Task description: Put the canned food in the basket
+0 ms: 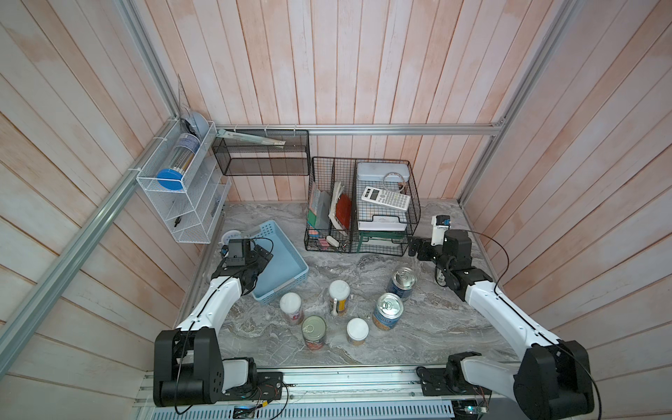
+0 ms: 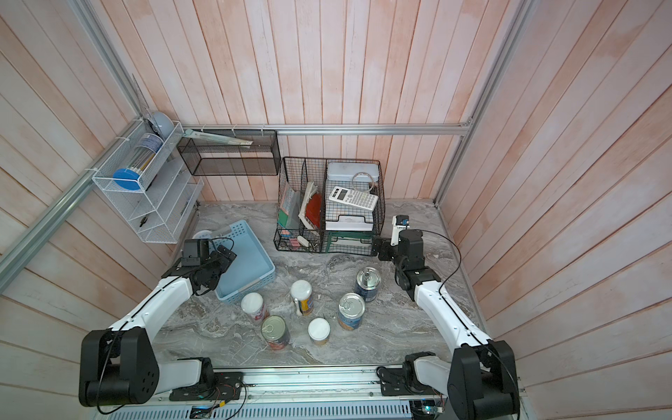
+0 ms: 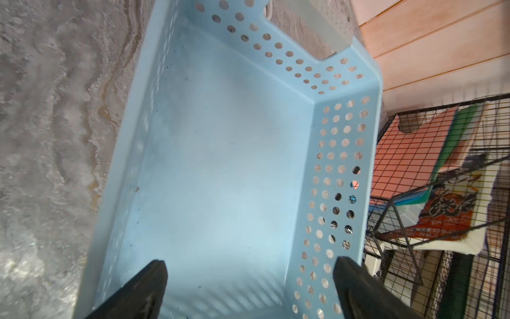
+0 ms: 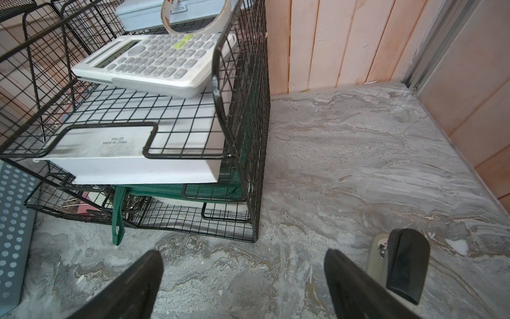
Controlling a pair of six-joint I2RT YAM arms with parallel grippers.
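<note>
An empty light-blue basket [image 1: 278, 262] lies on the left of the table. My left gripper is open over it, nothing between its fingers. Several cans and jars stand on the front middle of the table: a silver-lidded blue can [image 1: 387, 310], another silver-lidded dark can [image 1: 402, 281], an olive-lidded can [image 1: 314, 331], and white-lidded containers such as the yellow-labelled one [image 1: 338, 296], a reddish one [image 1: 291, 307] and a small one [image 1: 357, 330]. My right gripper also stands open and empty, right of the black wire rack and behind the cans.
The black wire rack [image 1: 364, 204] holds books, a calculator [image 1: 385, 198] and boxes at the back. White shelves [image 1: 183, 183] hang at the left wall. A stapler-like object [image 4: 406, 265] lies near my right gripper. Bare table [image 4: 340, 148] spreads right of the rack.
</note>
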